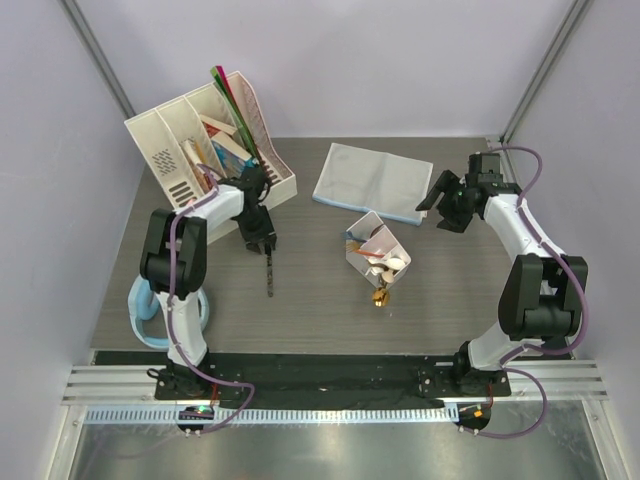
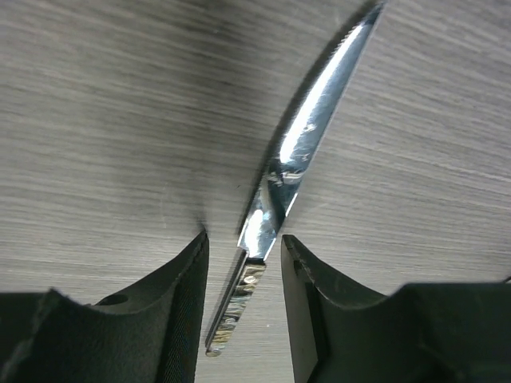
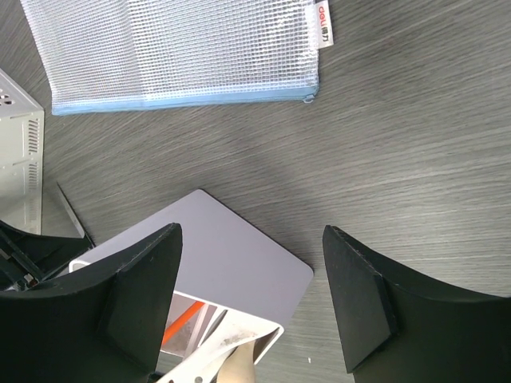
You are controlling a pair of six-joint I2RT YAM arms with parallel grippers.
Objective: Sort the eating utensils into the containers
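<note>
A steel table knife [image 2: 307, 120] lies on the grey table; in the top view it is the dark strip [image 1: 269, 275]. My open left gripper is low over it, with a fingertip on either side near where blade meets handle. A small white divided container [image 1: 375, 250] at centre holds spoons, a red utensil and other pieces, with a gold piece at its front end. My right gripper stands open above the table to the right of that container, nothing between its fingers.
A large white rack [image 1: 150, 140] with books and long coloured strips stands at back left. A mesh pouch [image 1: 370, 180] lies at the back. A blue ring-shaped object [image 1: 140, 315] is at front left. The table's right front is clear.
</note>
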